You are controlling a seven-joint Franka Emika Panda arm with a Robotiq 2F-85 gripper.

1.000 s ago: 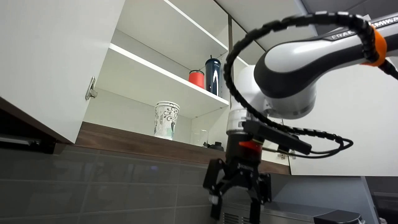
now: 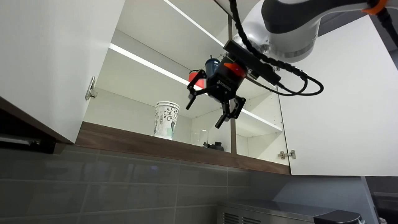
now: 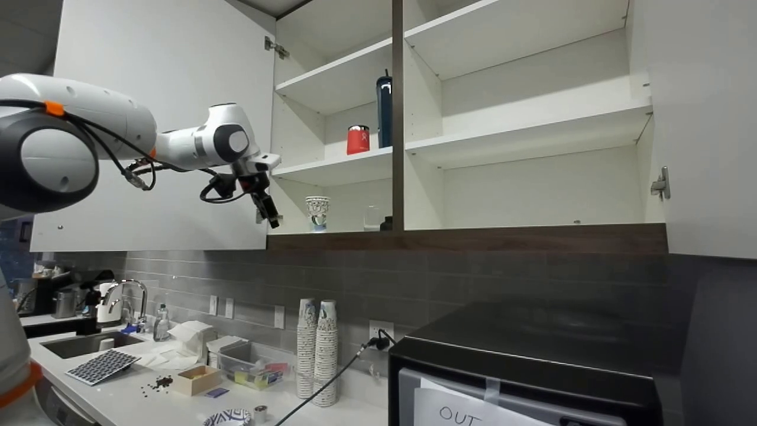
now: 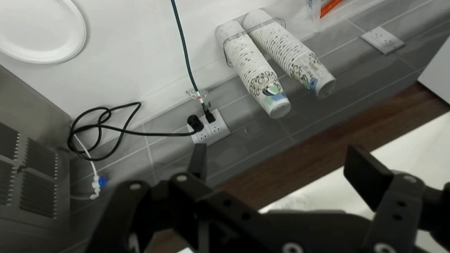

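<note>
My gripper (image 2: 203,116) hangs in front of the open cabinet, its fingers wide apart and nothing between them. In the wrist view its fingers (image 4: 366,175) frame the wooden cabinet edge and part of the white shelf. A patterned paper cup stack (image 2: 166,120) stands upright on the bottom shelf, apart from the gripper; exterior view 2 shows the same cups (image 3: 317,213). Beside them are a clear glass (image 2: 199,137) and a low black object (image 2: 216,146). One shelf up sit a red tumbler (image 3: 358,139) and a tall dark blue tumbler (image 3: 384,112), both partly behind the gripper in exterior view 1.
Cabinet doors (image 2: 343,100) stand open on both sides. Below, two tall paper cup stacks (image 3: 326,355) stand on the counter near a black appliance (image 3: 525,355). A power cord (image 4: 184,46) crosses the counter. The right-hand cabinet shelves (image 3: 525,135) look empty.
The gripper has risen from below the cabinet's bottom edge to shelf height and tilted from pointing down toward the cabinet's left side. It remains open, and the shelf objects have not moved.
</note>
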